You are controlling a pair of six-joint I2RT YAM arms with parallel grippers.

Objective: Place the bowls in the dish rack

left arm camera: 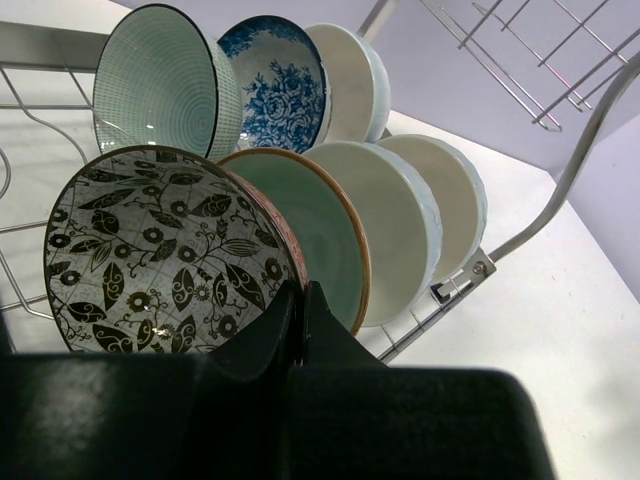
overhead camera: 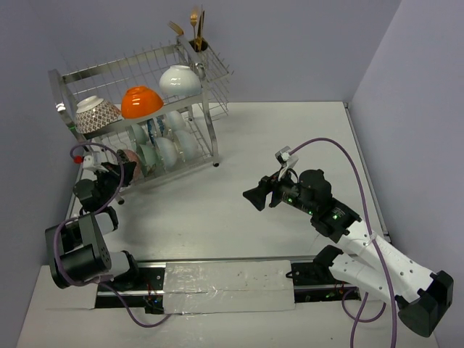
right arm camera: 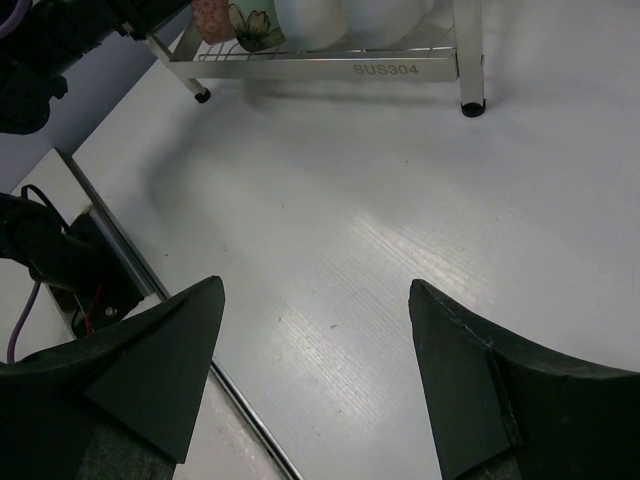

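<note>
A black-and-white floral bowl (left arm camera: 150,255) stands on its side at the left end of the lower rack row, its patterned inside showing in the left wrist view. My left gripper is shut on the rim of this bowl at its lower right. Close behind it leans a green bowl with a brown rim (left arm camera: 315,225), then two white bowls (left arm camera: 375,215). Farther back stand a pale green bowl (left arm camera: 155,85), a blue floral bowl (left arm camera: 285,100) and another white bowl (left arm camera: 345,75). My right gripper is open and empty above the bare table.
On the upper tier of the dish rack (overhead camera: 215,141) sit a patterned bowl (overhead camera: 98,116), an orange bowl (overhead camera: 141,103) and a white bowl (overhead camera: 180,81). Golden cutlery (overhead camera: 194,25) stands in a holder at the back. The table's middle and right (overhead camera: 290,130) are clear.
</note>
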